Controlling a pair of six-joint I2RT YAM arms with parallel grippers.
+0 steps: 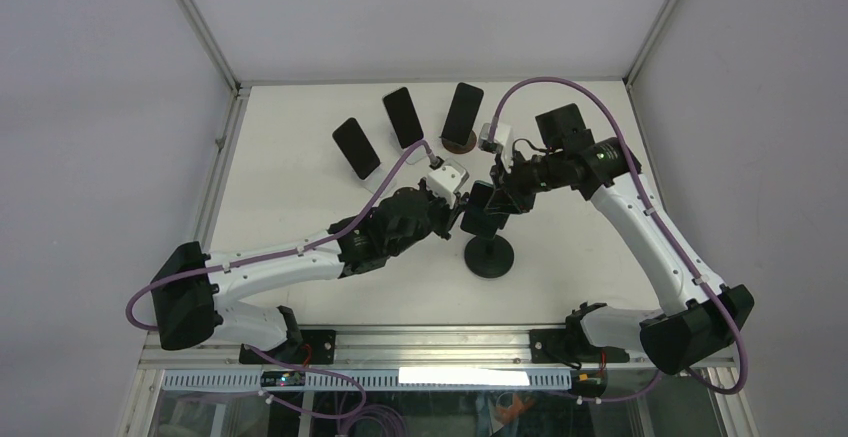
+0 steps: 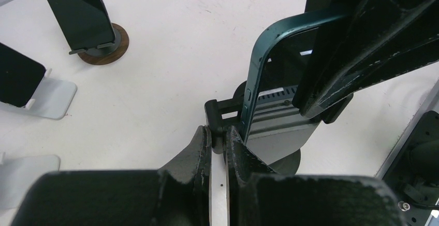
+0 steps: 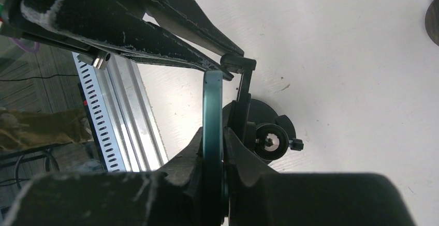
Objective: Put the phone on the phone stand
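Observation:
A black phone stand with a round base (image 1: 489, 262) stands at the table's front middle. The teal-edged phone (image 2: 248, 91) is at the stand's head (image 2: 228, 104), gripped by my right gripper; whether it rests on the stand is unclear. My left gripper is shut on the stand's upper part, low beside the phone. In the top view both grippers meet over the stand and partly hide it and the phone.
Three other stands holding phones (image 1: 355, 147) line the back and left of the white table (image 1: 280, 207). The front left of the tabletop is clear.

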